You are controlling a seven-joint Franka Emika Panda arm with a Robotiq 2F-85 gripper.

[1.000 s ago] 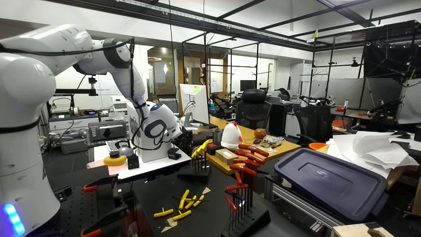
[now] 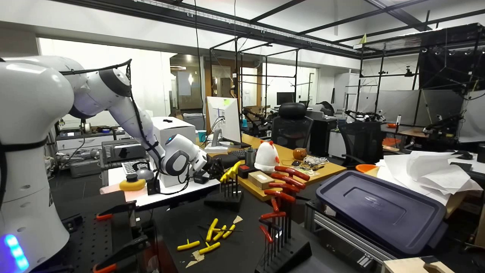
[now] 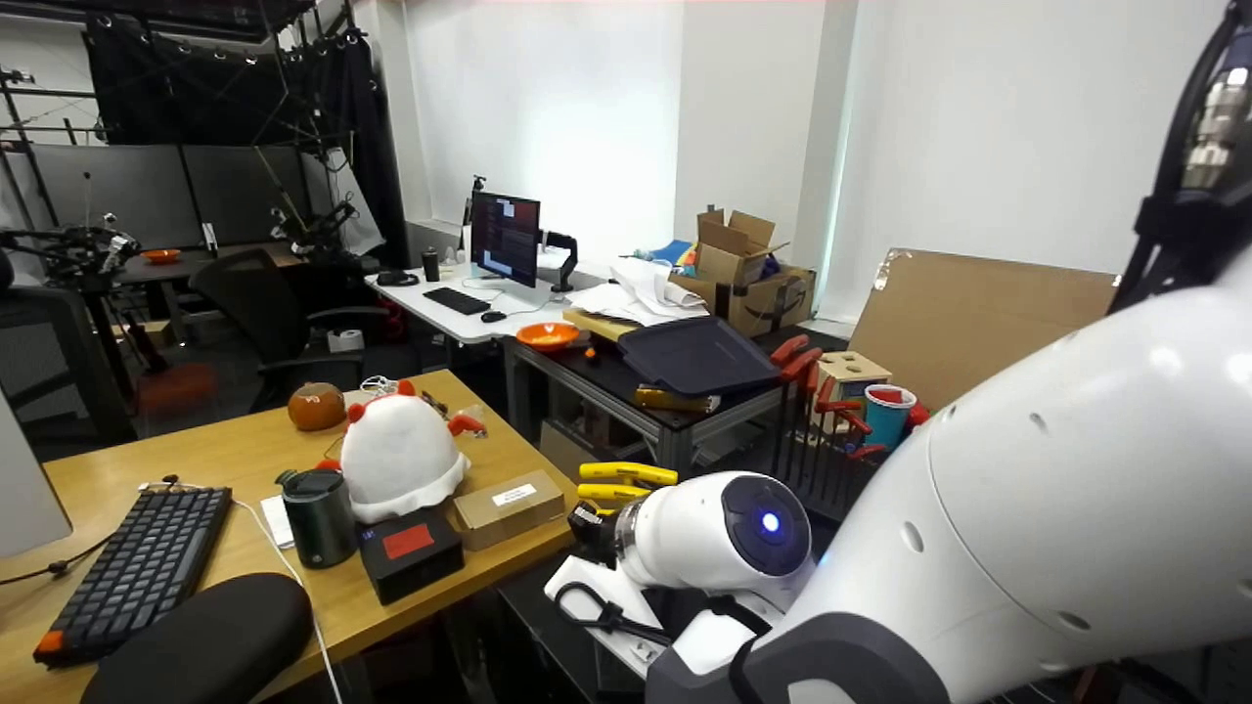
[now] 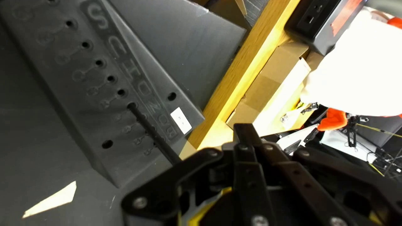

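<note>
In exterior view 1, my gripper (image 2: pixel 219 169) is just left of the yellow T-handles (image 2: pixel 232 172) that stand in a black holder (image 2: pixel 225 200). The wrist view shows my gripper with its fingers together and nothing visible between them. Parts of a yellow handle (image 4: pixel 203 211) show behind the gripper linkage. A dark shaft (image 4: pixel 152 131) rises from the holder (image 4: pixel 128 139), whose row has several empty holes. From the other side, yellow handles (image 3: pixel 628 473) appear beyond the gripper, and the wrist hides most of the fingers.
Several loose yellow T-handle keys (image 2: pixel 212 229) lie on the black table. A second rack with red handles (image 2: pixel 284 195) stands to the right. A cardboard box (image 2: pixel 260 179) and white plush toy (image 2: pixel 266 157) sit on the wooden desk close behind the holder.
The arm has come down, and its elbow is lower. My gripper has dropped beside the yellow handles in the holder. Loose keys on the table have not moved.
</note>
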